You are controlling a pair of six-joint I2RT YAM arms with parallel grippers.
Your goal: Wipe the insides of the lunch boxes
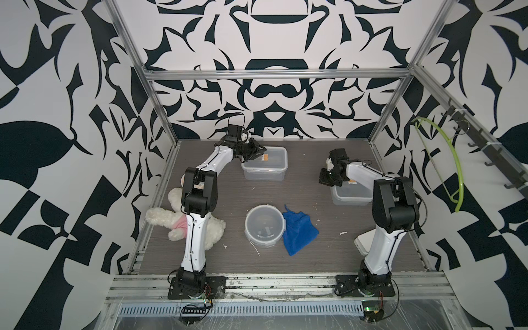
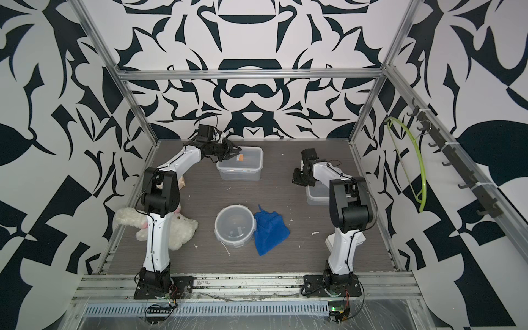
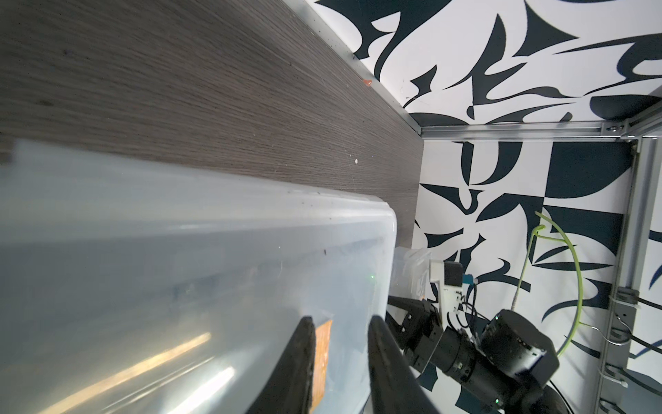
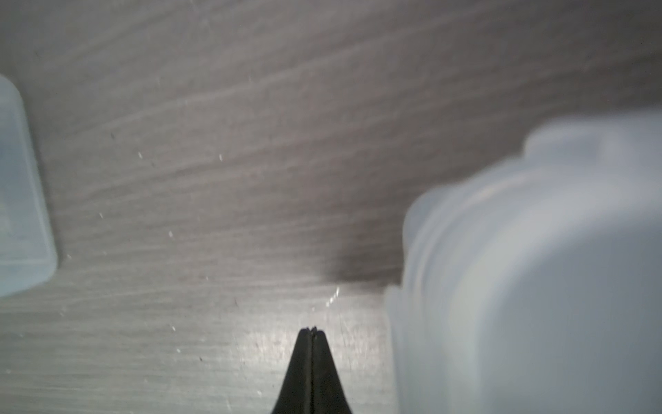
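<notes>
A clear lunch box (image 1: 264,170) stands at the back middle, with my left gripper (image 1: 257,154) over its left part. In the left wrist view the fingertips sit by an orange piece (image 3: 320,358); whether they grip it is unclear. A second box (image 1: 352,197) stands on the right, my right gripper (image 1: 324,177) at its left end. Its fingers are shut with nothing between them in the right wrist view. A round container (image 1: 264,225) stands in the front middle, beside a blue cloth (image 1: 299,231).
A white plush toy (image 1: 214,231) lies at the left under the left arm. A pale flat item (image 1: 363,242) lies at the front right. The table between the two boxes is clear.
</notes>
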